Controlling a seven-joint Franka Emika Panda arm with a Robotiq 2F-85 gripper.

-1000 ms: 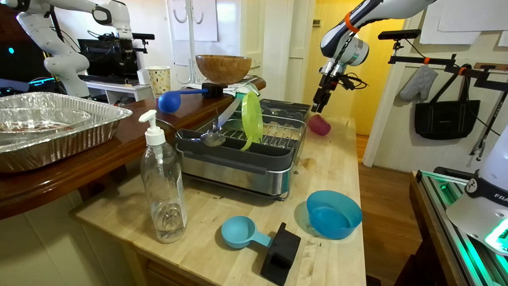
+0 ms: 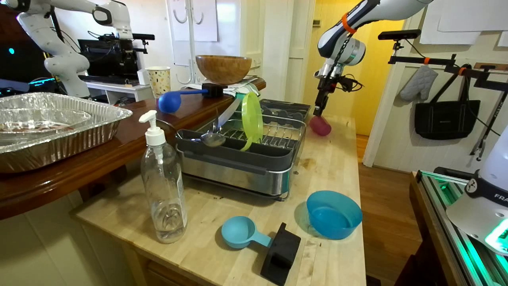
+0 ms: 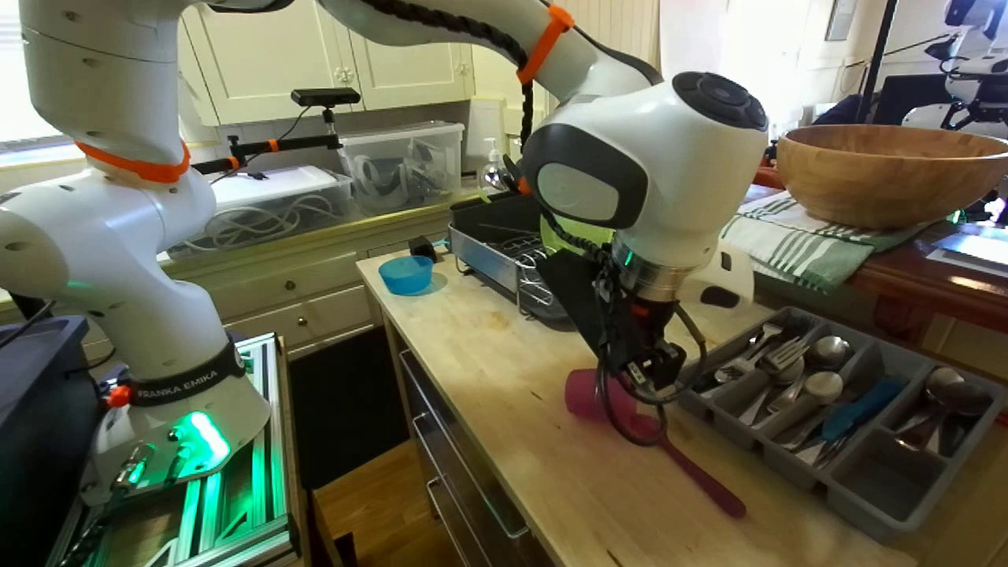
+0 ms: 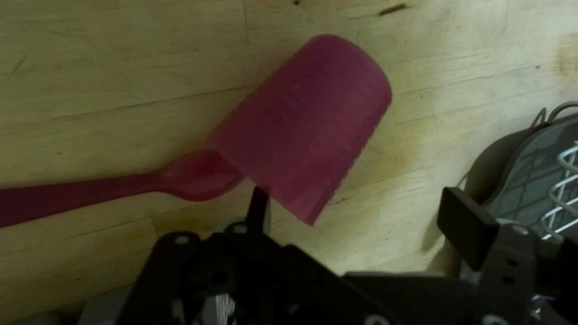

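A magenta cup [image 4: 309, 124] lies on its side on the wooden counter, its mouth toward the lower left in the wrist view. The bowl of a magenta spoon [image 4: 200, 176] is at that mouth, partly hidden by the rim, and its handle runs off to the left. My gripper stands open. One of its dark fingers [image 4: 258, 208] shows right by the cup's rim; whether they touch I cannot tell. The other finger is well to the right, over the edge of the grey dish rack. In exterior view 1 the cup [image 2: 320, 126] appears just below the fingertips.
A grey cutlery tray [image 3: 803, 463] sits to the right of the cup in exterior view 2. The dish rack [image 2: 228, 167] and a blue bowl [image 2: 334, 217] are farther along the counter. Bare counter [image 3: 482, 378] extends left of the cup.
My gripper has come down a little, closer to the cup, and the arm has shifted slightly left in exterior view 1. The cup looks nearly unmoved.
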